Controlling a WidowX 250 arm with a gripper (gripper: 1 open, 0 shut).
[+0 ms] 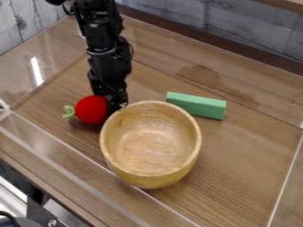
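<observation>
A red round object with a green stem point(92, 109), like a toy tomato or pepper, lies at the left of a tan bowl point(151, 149). My black gripper point(105, 100) reaches down from the top to just behind the red object, at or against it. Its fingertips are partly hidden, so whether it is open, shut or holding the object cannot be told.
A green block point(197, 105) lies right of the bowl's back rim. The wooden table point(236, 53) is clear at the back right and far left, with its edge at the lower left.
</observation>
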